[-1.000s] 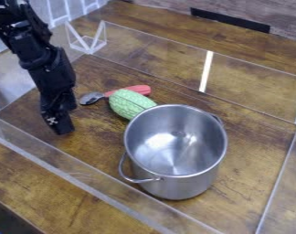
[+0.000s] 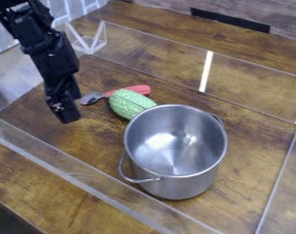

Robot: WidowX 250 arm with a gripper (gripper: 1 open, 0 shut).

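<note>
My black gripper (image 2: pixel 63 105) hangs over the left part of the wooden floor of the enclosure, open, with nothing seen between its fingers. To its right lies a spoon with a red handle (image 2: pixel 136 90), its metal end toward the gripper. A pale green ribbed object (image 2: pixel 131 104), like a cabbage or melon, lies beside the spoon. A large steel pot (image 2: pixel 175 164) with wire handles stands at the lower right, apart from the gripper.
Clear low walls (image 2: pixel 89 183) border the wooden work area (image 2: pixel 236 110). There is free floor behind the green object and to the right of the pot.
The spoon, green object and pot have not moved.
</note>
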